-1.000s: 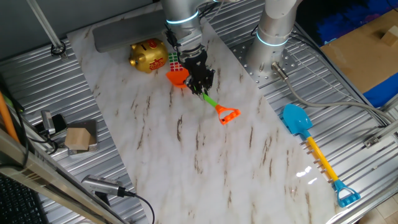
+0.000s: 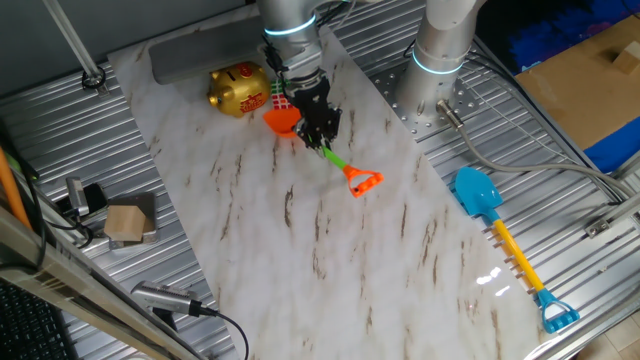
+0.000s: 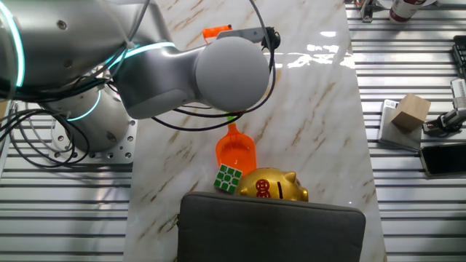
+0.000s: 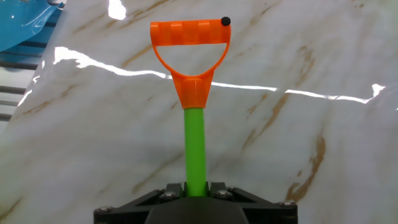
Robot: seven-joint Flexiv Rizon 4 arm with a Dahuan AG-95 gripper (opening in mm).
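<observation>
An orange toy shovel with a green shaft runs straight up the wrist view, its orange D-shaped handle pointing away from me. The black fingers of my gripper press in from both sides, shut on that shaft. From exterior view 1 the gripper grips it between handle and scoop, and the orange scoop shows on the far side. Whether the shovel touches the table or hangs just above it, I cannot tell. Exterior view 2 has the scoop close to a Rubik's cube; the arm hides my fingers there.
A gold piggy bank stands beside the cube, with a dark grey case behind them. On the right edge of the marble table lies a blue shovel with a yellow shaft. The table's middle and front are clear.
In exterior view 1 the orange shovel and my gripper have shifted slightly left and toward the cube. The scoop covers a little more of the cube's lower part. The cube has shifted a little too; other objects stay put.
</observation>
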